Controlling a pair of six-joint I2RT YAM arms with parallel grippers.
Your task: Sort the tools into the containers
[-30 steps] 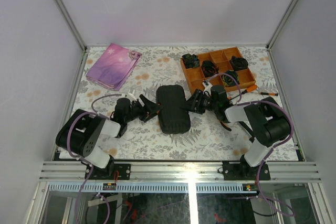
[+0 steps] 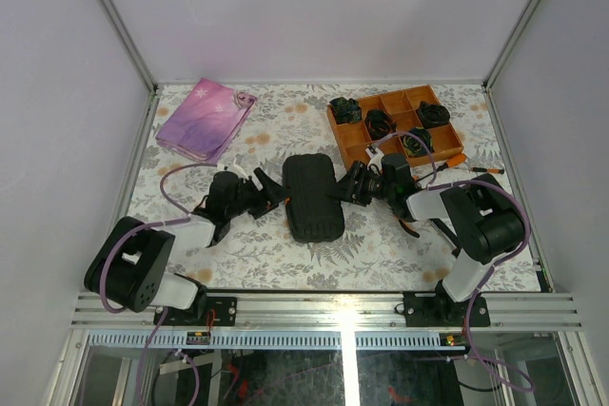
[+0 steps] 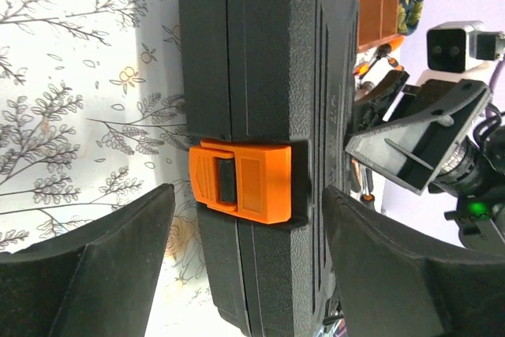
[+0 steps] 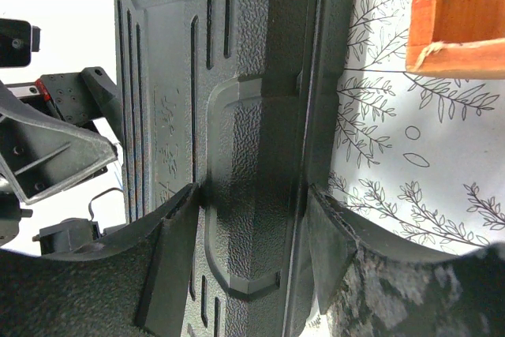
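Observation:
A black tool case [image 2: 314, 199] stands at the table's middle, between both arms. In the left wrist view, its orange latch [image 3: 241, 182] sits upright against the case's side, looking closed. My left gripper is open at that side; its fingers stand wide of the latch, with a gap showing. On the opposite side is my right gripper. Its fingers are apart, with the edge of the case's lid [image 4: 252, 140] between them. The case's contents are hidden.
An orange compartment tray [image 2: 397, 100] with several dark bundles stands at the back right. Loose tools, one a screwdriver [image 2: 487, 170], lie round the right arm. A folded purple cloth [image 2: 205, 121] is at the back left. Open table shows between cloth and case.
My left gripper has drawn back slightly to the left from the case, and its fingers look wider apart. The case and my right arm look unchanged.

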